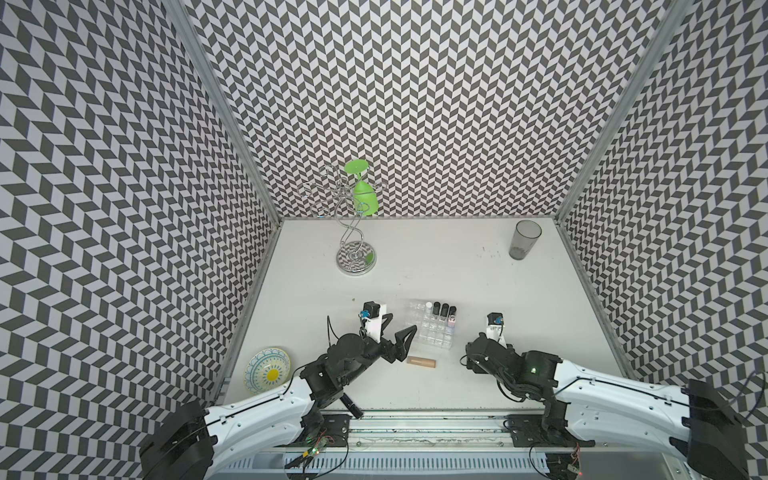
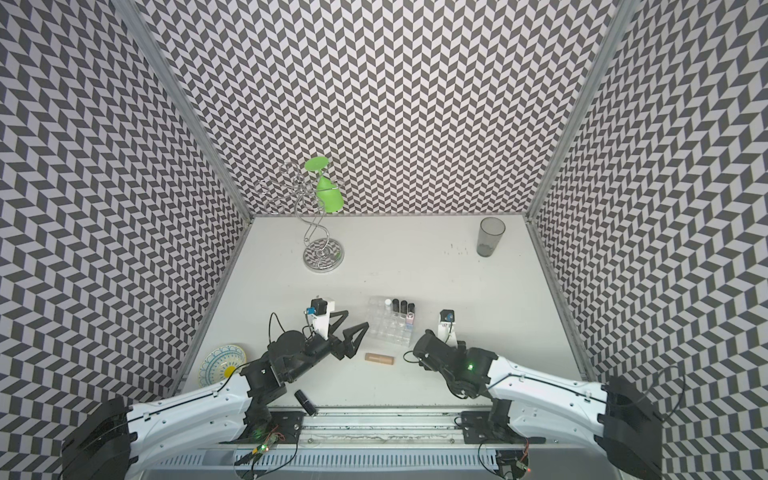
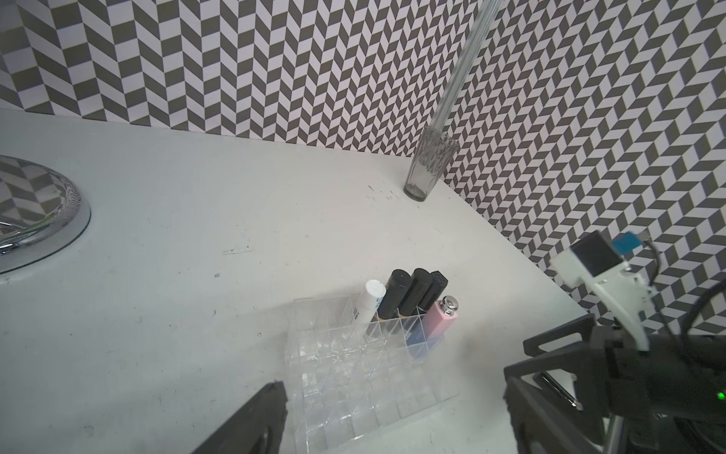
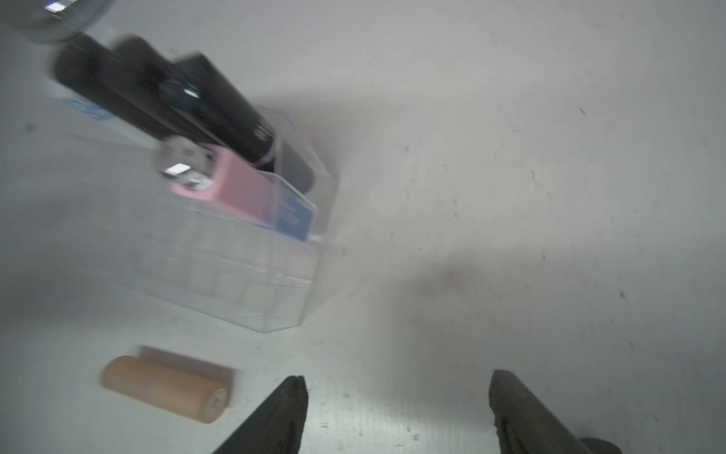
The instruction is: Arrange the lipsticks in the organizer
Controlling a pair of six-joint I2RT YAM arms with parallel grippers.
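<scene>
A clear tiered organizer [image 1: 428, 332] holds a white tube [image 3: 370, 299], several black tubes [image 3: 397, 291] and a pink one [image 3: 440, 317] in its back rows; its front rows are empty. A tan lipstick [image 1: 421, 361] lies flat in front of it, and a black tube [image 2: 306, 402] lies near the front edge. My left gripper [image 2: 350, 328] stands open, empty, to the left of the organizer. My right gripper is over the table on the organizer's right, fingers apart, nothing between them.
A chrome-based stand [image 1: 356, 257] with green parts is at the back left, a grey glass [image 1: 525, 238] at the back right, a patterned bowl [image 1: 265, 368] at the front left. The back middle is clear.
</scene>
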